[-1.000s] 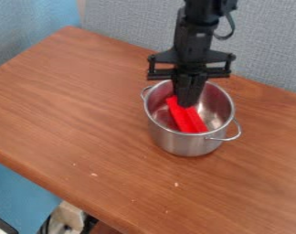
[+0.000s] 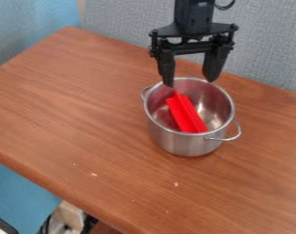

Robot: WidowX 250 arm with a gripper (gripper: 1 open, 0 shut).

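A steel pot (image 2: pixel 169 139) with two handles stands on the wooden table, right of centre. Inside it lie red bar-shaped pieces (image 2: pixel 187 113), leaning toward the back left. Above the pot's back rim, my black gripper (image 2: pixel 190 73) hangs open, its two fingers spread apart with nothing between them.
The wooden table (image 2: pixel 65 101) is clear to the left and in front of the pot. A grey padded wall rises behind. Past the table's lower left edge are a blue area and some clutter with cables.
My gripper has risen up out of the pot, and its fingers have opened wide. The red pieces remain in the pot.
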